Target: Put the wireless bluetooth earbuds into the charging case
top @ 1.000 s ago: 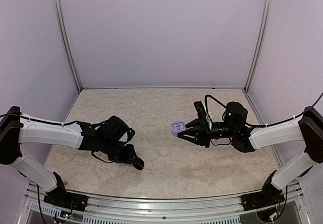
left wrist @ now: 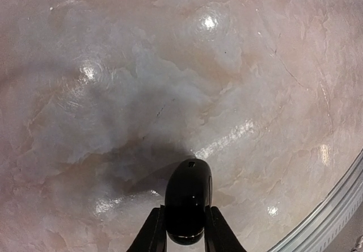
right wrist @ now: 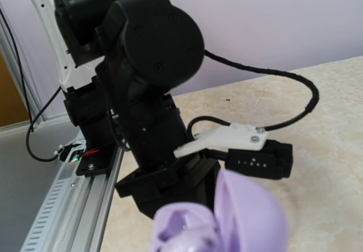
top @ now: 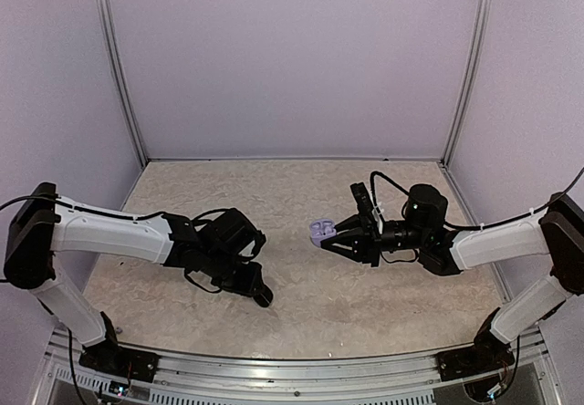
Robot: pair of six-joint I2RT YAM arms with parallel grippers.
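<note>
In the left wrist view a glossy black earbud (left wrist: 188,195) is pinched between the fingers of my left gripper, low over the table at centre-left in the top view (top: 262,294). My right gripper (top: 339,239) holds the lilac charging case (top: 322,229) raised at centre-right, its lid open. The case (right wrist: 249,212) fills the bottom of the right wrist view, where its inner wells are partly visible and the right fingers are hidden.
The pale marble table (top: 237,186) is clear at the back and between the two grippers. A metal rail (top: 292,365) runs along the front edge, with walls at the back and sides.
My left gripper has moved right, toward the middle, carrying the black earbud. The right gripper and the case have stayed still.
</note>
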